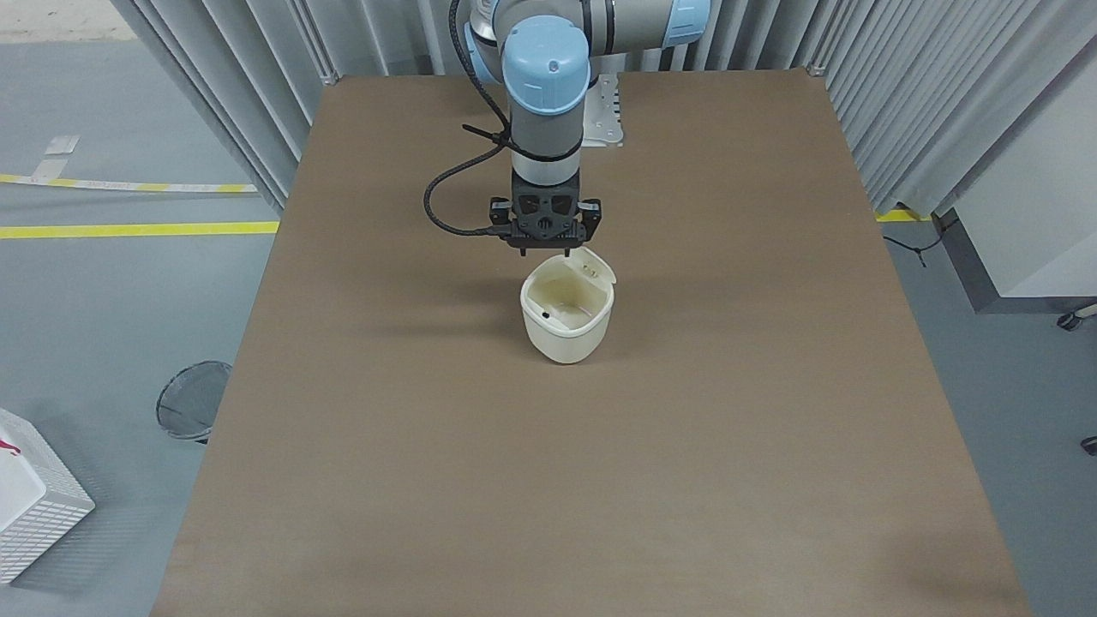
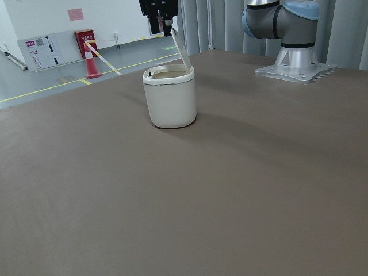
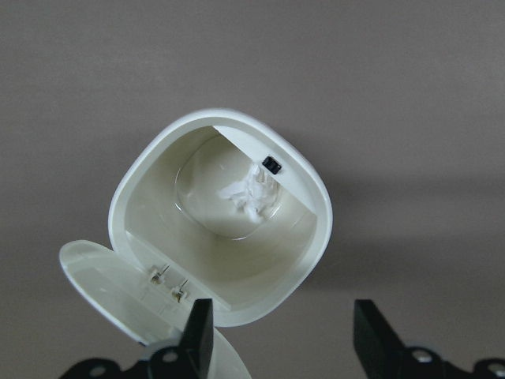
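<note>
A small white bin point(image 1: 560, 329) with its lid raised stands on the brown table, also seen in the left view point(image 2: 169, 100). In the wrist view a crumpled white tissue point(image 3: 252, 189) lies inside the bin point(image 3: 308, 237), on its floor. My gripper point(image 1: 545, 250) hangs above the back of the bin, near the upright lid. In the wrist view its two fingers stand wide apart with nothing between them, so the gripper is open.
The table point(image 1: 576, 463) is bare around the bin. The arm's base plate point(image 2: 293, 75) sits at the back. Floor, a mesh basket point(image 1: 190, 401) and a white box point(image 1: 31, 494) lie beyond the table's left edge.
</note>
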